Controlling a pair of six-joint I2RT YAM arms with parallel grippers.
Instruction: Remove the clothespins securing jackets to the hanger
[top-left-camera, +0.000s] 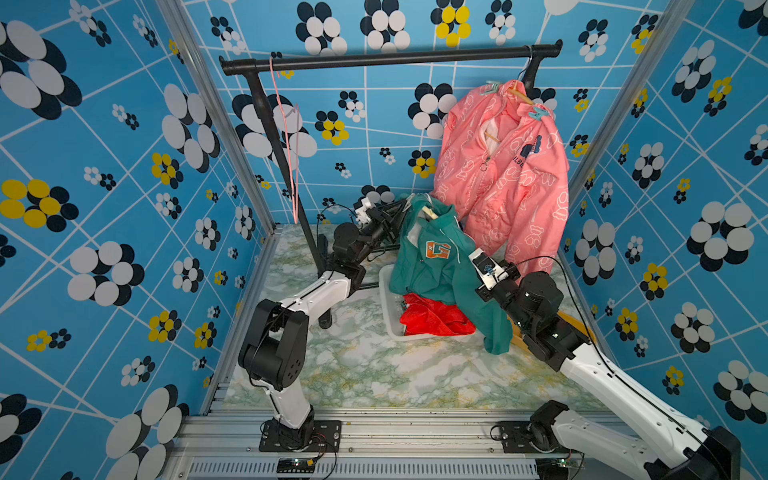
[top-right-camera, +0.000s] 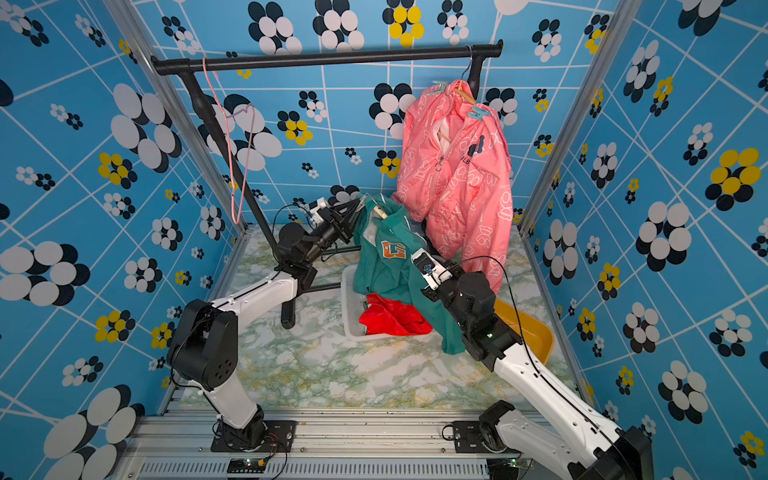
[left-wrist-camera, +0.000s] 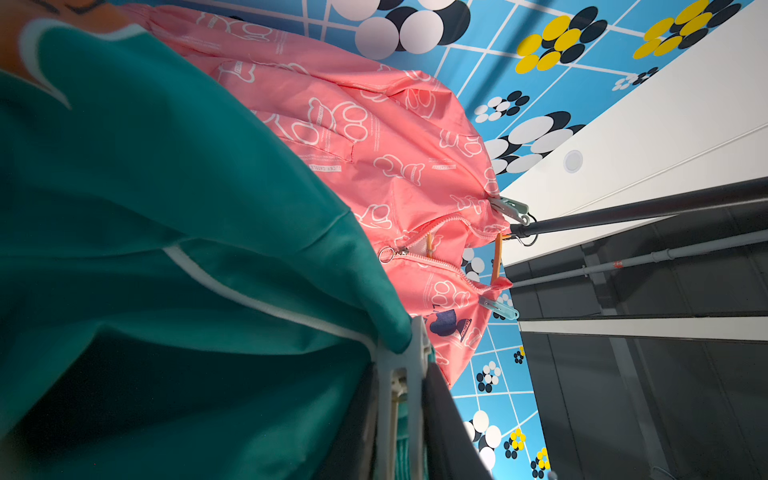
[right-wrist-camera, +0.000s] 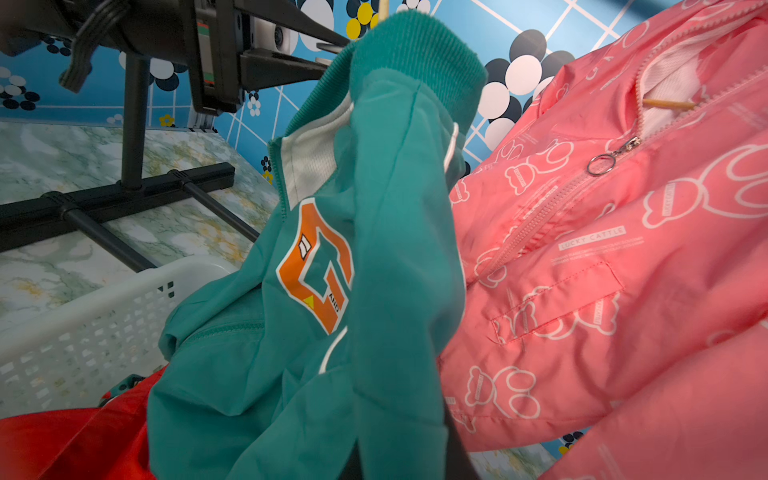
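Note:
A teal jacket (top-left-camera: 432, 252) with an orange letter hangs slanted over the basket, its wooden hanger (top-left-camera: 429, 213) showing at the neck. My left gripper is at the jacket's shoulder end, its fingers close on both sides of a grey clothespin (left-wrist-camera: 414, 364). The pin's tip is against the teal cloth. My right gripper (top-left-camera: 485, 289) is shut on the teal sleeve, which covers its fingertips in the right wrist view. Behind, a pink jacket (top-left-camera: 504, 172) hangs with a grey-green clothespin (left-wrist-camera: 509, 209) and a light blue clothespin (left-wrist-camera: 499, 307) at its shoulders.
The pink jacket's hanger hooks on the black rack bar (top-left-camera: 392, 59). A pink cord loop (top-left-camera: 293, 160) dangles from the bar's left part. Below the teal jacket stands a white basket (top-left-camera: 392, 308) with red cloth (top-left-camera: 436, 315). A yellow container (top-right-camera: 528, 332) sits behind the right arm.

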